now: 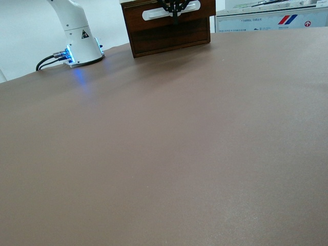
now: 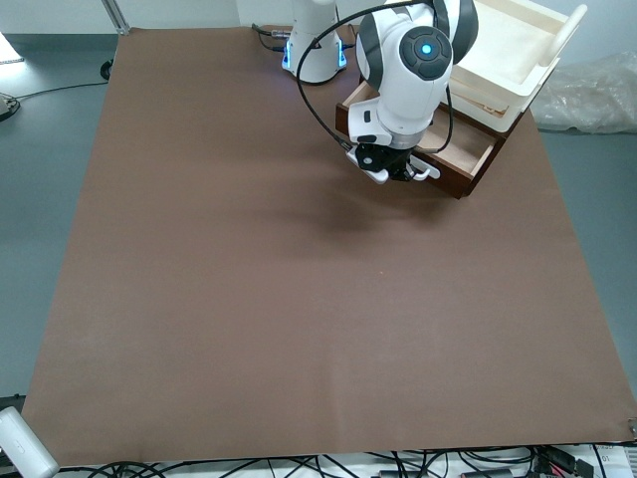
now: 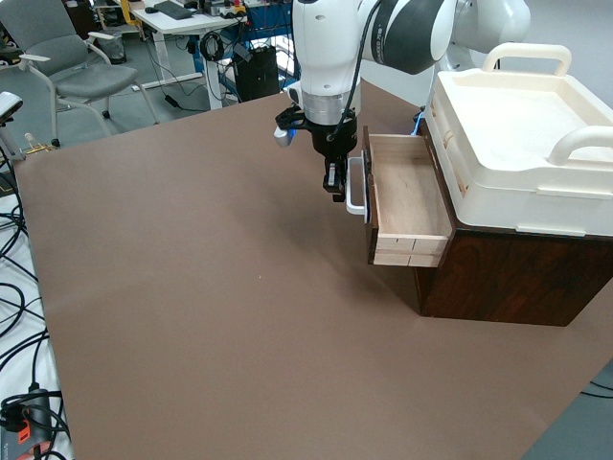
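The gripper [image 2: 400, 171] is at the front of the pulled-out wooden drawer [image 3: 407, 192] of a dark wood box [image 3: 512, 278]. In the right view its black fingers hang just beside the drawer's white handle [image 3: 356, 207]; in the top view they overlap the white handle [image 1: 152, 14]. Whether they are open or shut on it is unclear. The drawer looks empty.
A white open tray with handles [image 3: 517, 144] sits on the wooden box. The robot's base [image 1: 82, 48] stands behind. The brown table [image 2: 318, 319] is otherwise clear, with cables along its near edge in the left view.
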